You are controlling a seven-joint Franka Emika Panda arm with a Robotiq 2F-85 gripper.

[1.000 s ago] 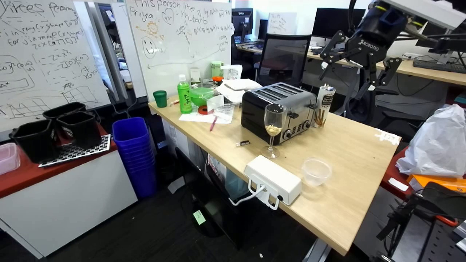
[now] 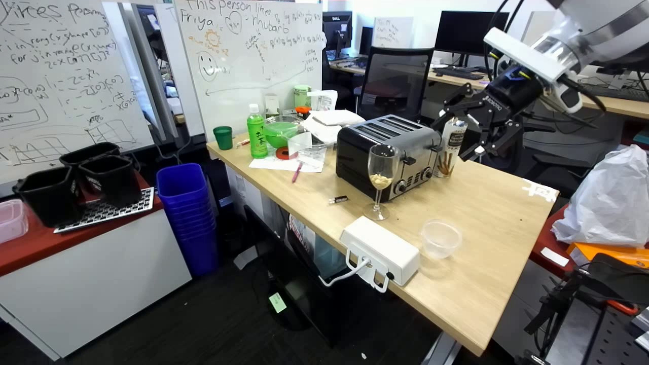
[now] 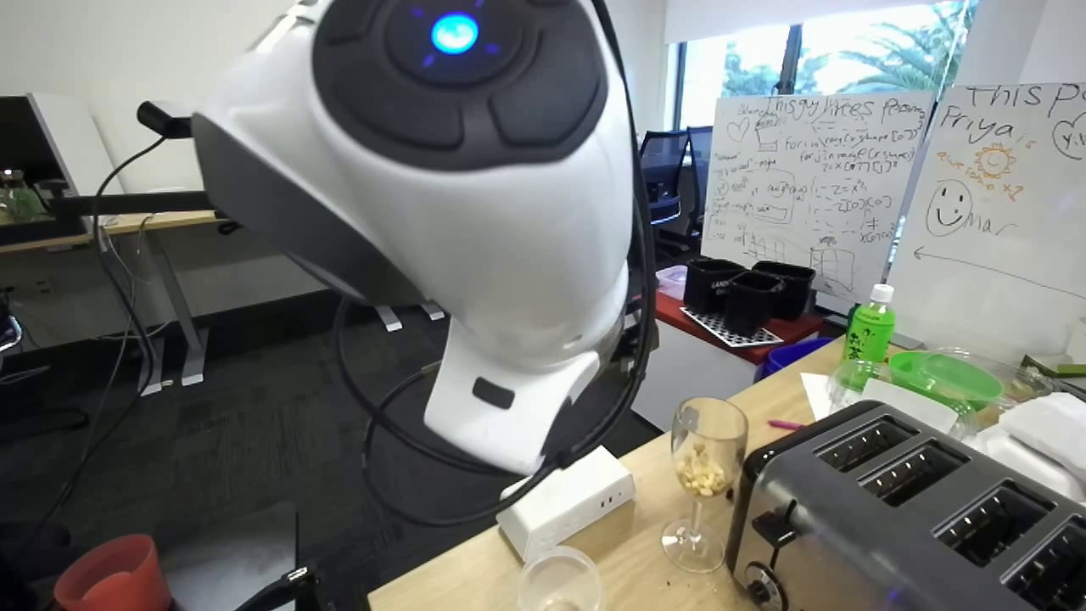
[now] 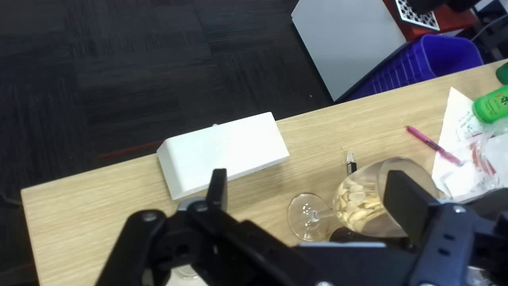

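Note:
My gripper point(image 2: 471, 135) hangs in the air over the back right of the table, near the toaster's right end. It is open, and nothing sits between its spread fingers in the wrist view. A wine glass point(image 2: 383, 168) partly filled with pale flakes stands upright in front of the black and silver toaster point(image 2: 389, 149). Closer to the near edge sits a clear plastic bowl point(image 2: 440, 238), apparently empty. In the wrist view the glass point(image 4: 359, 205) lies beyond the gripper, its bowl partly covered by the right finger; most of the clear bowl is hidden.
A white power box point(image 2: 380, 249) lies along the table's left edge. Beside the toaster stands a tall can point(image 2: 449, 146), close to my fingers. A green bottle point(image 2: 256, 133) and clutter fill the far left. The table's right half is otherwise clear.
My gripper has come down and slightly left, tilting toward the table, and now overlaps the tall can in exterior view 1. The objects on the table have not moved.

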